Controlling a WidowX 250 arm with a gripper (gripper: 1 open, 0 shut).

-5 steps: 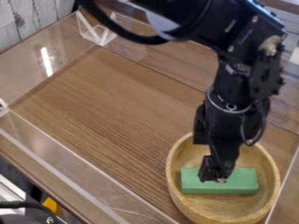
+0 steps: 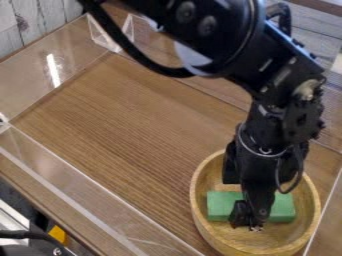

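Note:
A round wooden bowl (image 2: 217,236) at the lower right holds a green rectangular block (image 2: 225,206). My black gripper (image 2: 251,214) reaches down into the bowl, its tips low over the middle of the block and hiding part of it. By the look of the fingers it is open, though the dark parts overlap and whether the tips touch the block is hard to tell.
The wooden table (image 2: 120,130) is bare to the left and behind the bowl. Clear walls (image 2: 40,70) edge it on the left, and dark cables lie beyond at the lower left.
My gripper has moved down into the bowl, its tips now lower over the green block. The bowl and block look about where they were.

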